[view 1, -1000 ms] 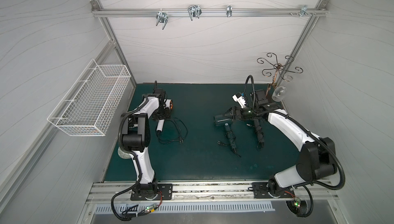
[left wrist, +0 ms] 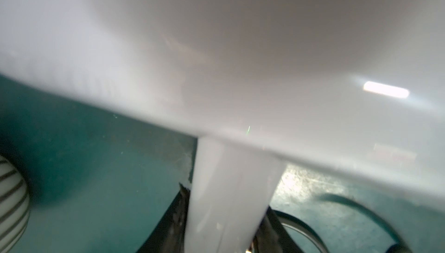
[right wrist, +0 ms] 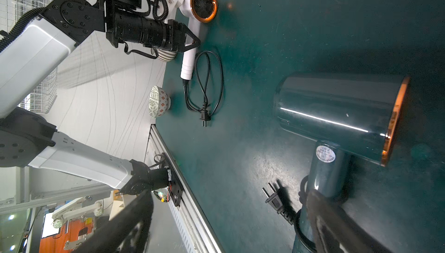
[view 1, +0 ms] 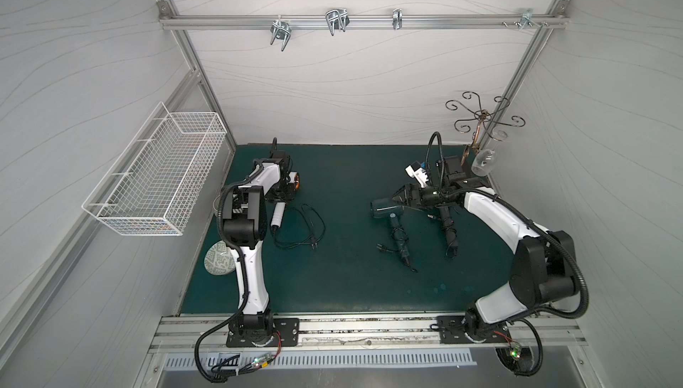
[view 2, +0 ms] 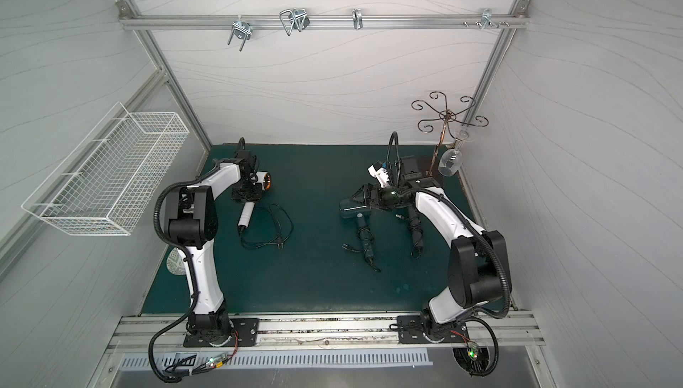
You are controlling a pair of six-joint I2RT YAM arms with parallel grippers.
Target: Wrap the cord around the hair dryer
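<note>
A white hair dryer with an orange rim (right wrist: 203,3) lies at the left, its black cord (view 1: 320,226) loose beside the handle, plug (right wrist: 204,113) free. My left gripper is at its handle, just below the head; in the left wrist view the white handle (left wrist: 231,188) sits between the fingers, though whether they grip cannot be told. My right gripper is open above a dark green hair dryer (right wrist: 333,109) with cord wound round its handle.
Another dark cord-wrapped dryer (view 1: 446,231) lies right of the green one. A bowl (view 1: 219,258) sits at the left edge, a wire basket (view 1: 156,174) hangs on the left wall, and a metal stand (view 1: 478,121) stands back right. The table's middle is clear.
The left arm has shifted slightly to the right at its elbow, with the gripper staying by the white dryer. The right arm has moved slightly; the dryers lie where they were.
</note>
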